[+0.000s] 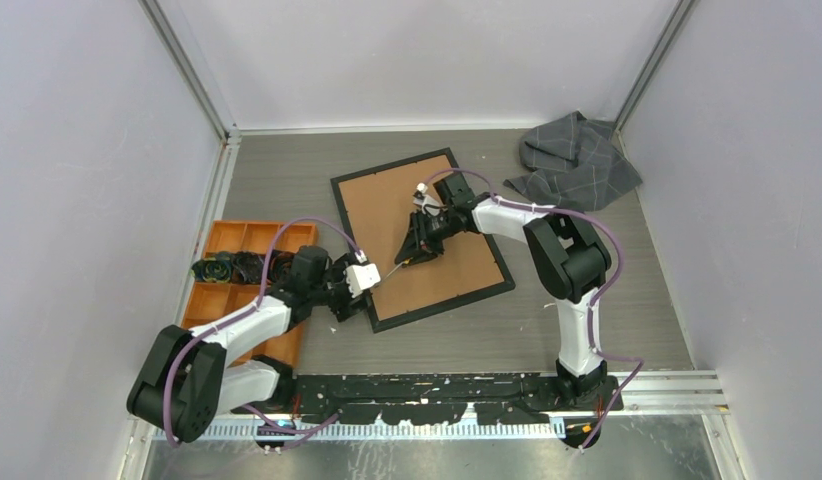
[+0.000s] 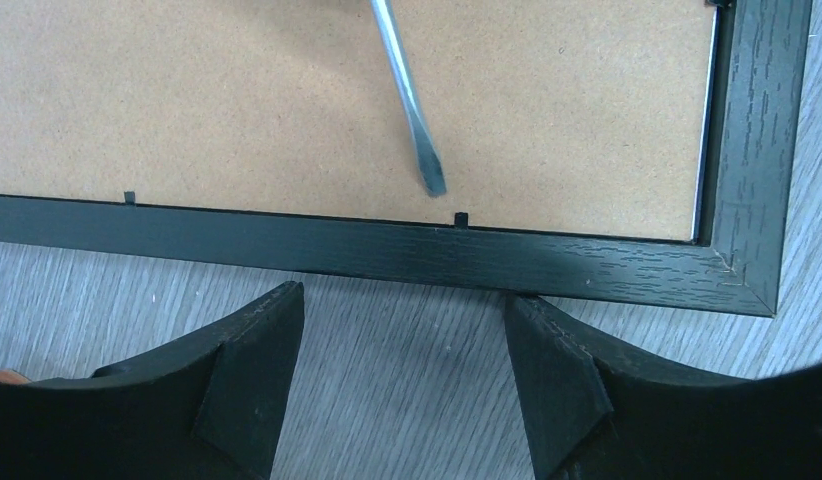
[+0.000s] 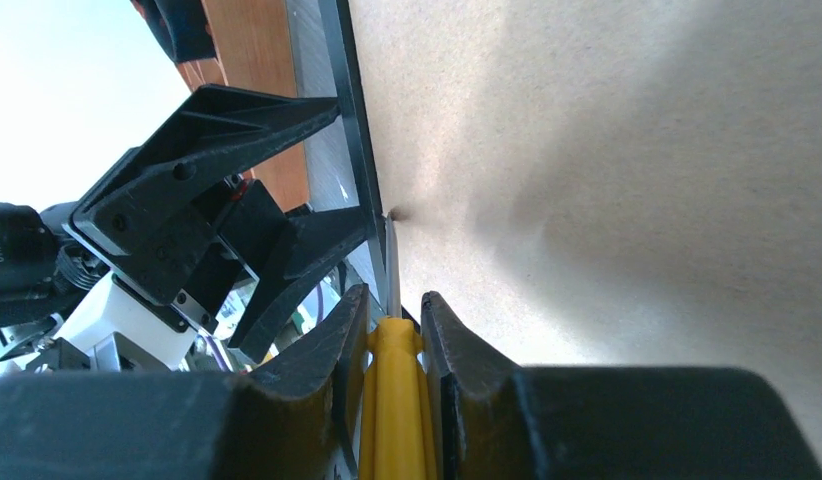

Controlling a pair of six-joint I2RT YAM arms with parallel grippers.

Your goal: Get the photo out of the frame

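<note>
The black photo frame (image 1: 435, 311) lies back-up, its brown backing board (image 2: 587, 110) showing small black tabs along the edge in the left wrist view. My right gripper is shut on a screwdriver (image 3: 397, 400) with yellow handle; its flat metal tip hangs over the board near the left edge, beside a tab. My left gripper stands open just outside that frame edge, nothing between its fingers.
An orange divided organizer (image 1: 229, 236) with dark items sits at the left, beside my left arm. A grey checked cloth (image 1: 577, 160) lies at the back right. Bare table remains at front right.
</note>
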